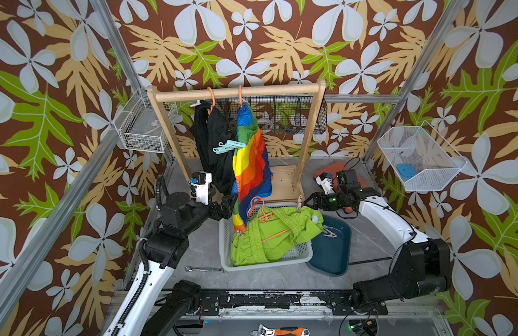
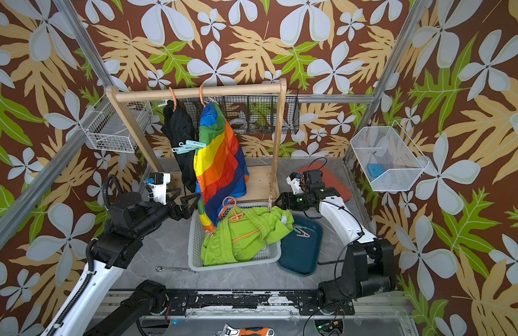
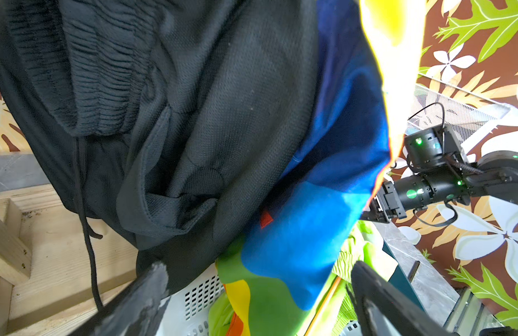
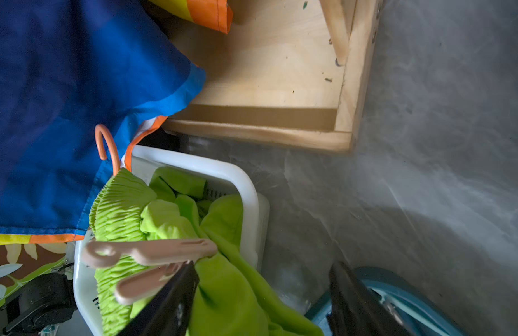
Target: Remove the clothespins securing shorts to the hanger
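Note:
Lime green shorts (image 1: 281, 232) lie in a light grey basket (image 1: 228, 263) with an orange hanger (image 1: 264, 215) on top. At their upper right edge a pinkish clothespin (image 4: 152, 251) is clipped to the fabric. My right gripper stands open just beside that clothespin, which lies close to its left finger, with nothing between the fingers. My left gripper is open in front of the hanging black garment (image 3: 214, 112) and the rainbow garment (image 3: 309, 240), empty between its fingers. A second clothespin (image 1: 240, 233) shows by the basket's left side.
A teal tray (image 1: 330, 263) with a loose clothespin (image 1: 328, 231) stands right of the basket. The wooden rack (image 1: 236, 92) rises behind, pale blue clips (image 1: 229, 146) hanging before its garments. A wrench (image 1: 204, 269) lies front left.

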